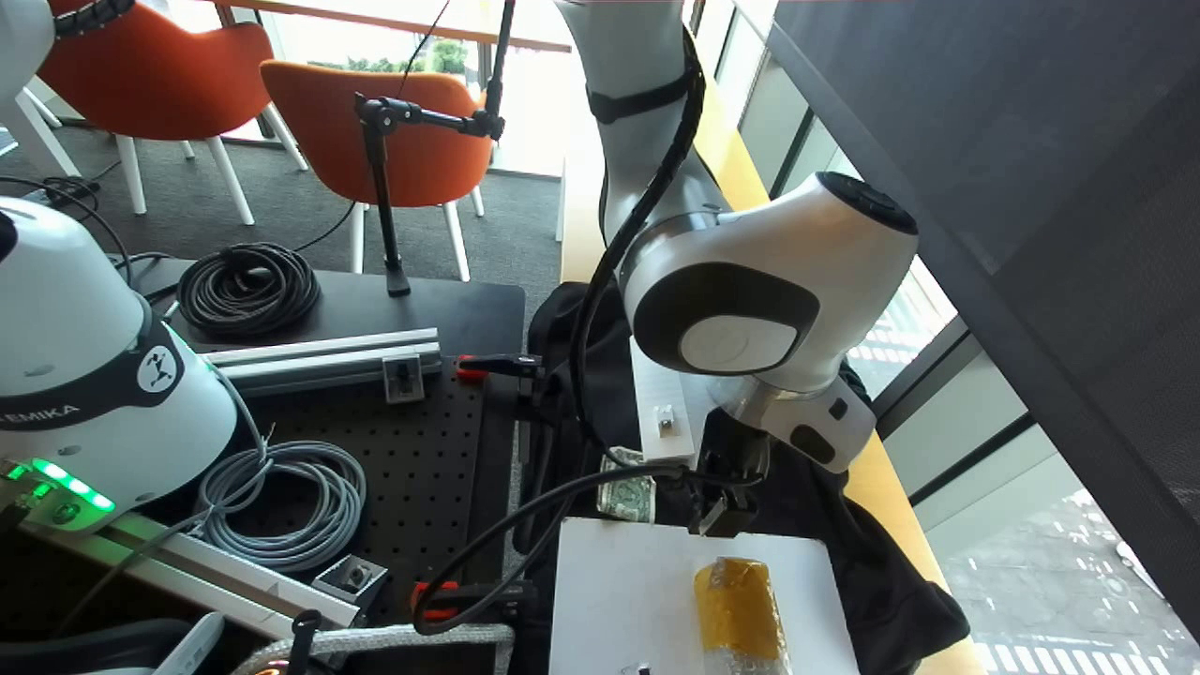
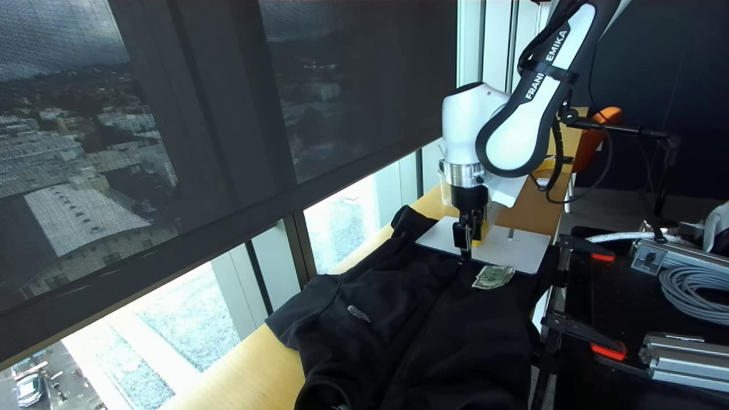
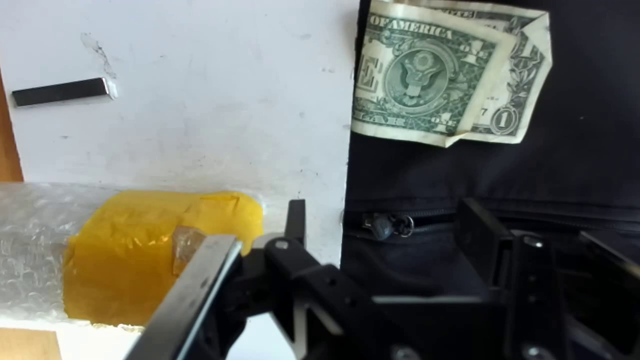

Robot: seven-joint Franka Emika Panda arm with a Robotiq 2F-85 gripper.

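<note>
My gripper stands open, its fingers wide apart with nothing gripped. In the wrist view a zipper pull (image 3: 384, 226) on the black jacket (image 3: 576, 162) lies below the gap between the fingertips. The white board's edge (image 3: 300, 138) runs just left of it. On the board rests a yellow-wrapped bundle (image 3: 120, 258) with bubble wrap (image 3: 30, 252) at one end. A folded dollar bill (image 3: 420, 75) lies on the jacket beside the board. In exterior view 1 the gripper (image 1: 723, 517) is low by the board's far edge, with the bundle (image 1: 739, 607) nearer the camera.
A short dark metal bar (image 3: 60, 92) is on the board. The jacket (image 2: 417, 335) spreads over the wooden ledge (image 2: 239, 376) by the window. Clamps with red ends (image 2: 608, 351) stand along the black table's edge. A loose black cable (image 1: 506, 529) hangs from the arm.
</note>
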